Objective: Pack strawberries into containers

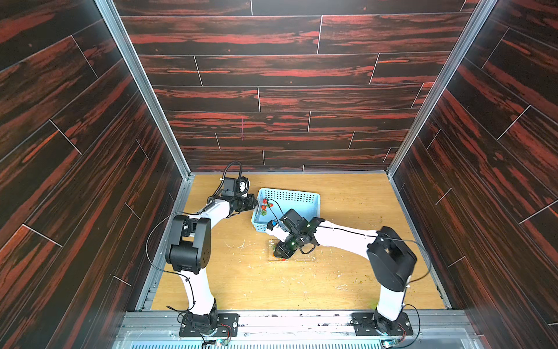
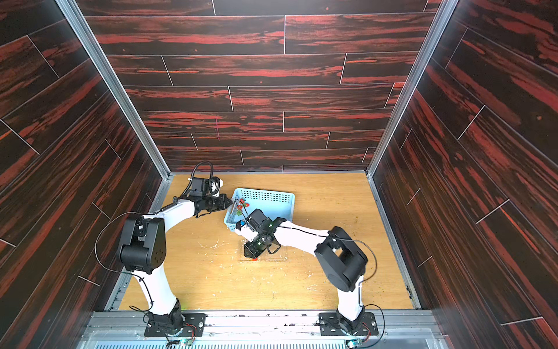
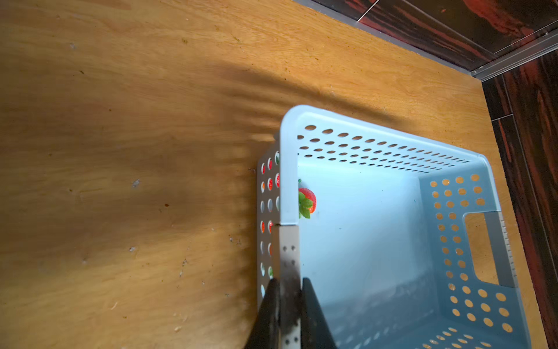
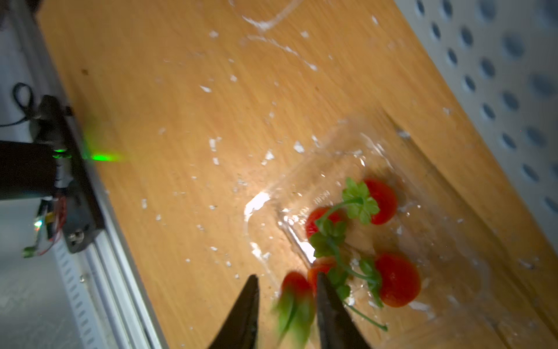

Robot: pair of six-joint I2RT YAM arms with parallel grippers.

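The blue basket (image 1: 293,196) has several strawberries at its left end; one strawberry (image 3: 308,201) shows inside by the rim. My left gripper is shut on the basket's grey handle (image 3: 289,250). Over the left part of the clear plastic container (image 1: 308,253) is my right gripper, its fingers parted. A blurred strawberry (image 4: 295,299) appears between them, leaves toward me, with a gap on the left finger's side. Below, several strawberries with green stems lie in the container, its right part empty.
The basket's perforated wall (image 4: 500,87) stands close beside the container. The wooden table (image 1: 360,279) is free at the front and right, apart from small white scraps.
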